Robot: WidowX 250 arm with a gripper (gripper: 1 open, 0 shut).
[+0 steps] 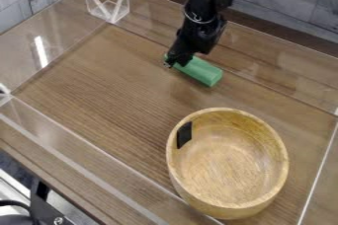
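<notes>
The black robot arm [209,12] reaches down from the back, and its gripper [176,59] sits low at the left end of a green block [199,72] lying on the wooden table [106,101]. The fingertips are dark and small, so what lies between them is hard to make out; the gripper looks shut beside or against the block's end.
A round beige bin [227,195] with a black patch on its rim takes up the front right. A clear plastic holder [109,4] stands at the back left. The left and middle of the table are bare.
</notes>
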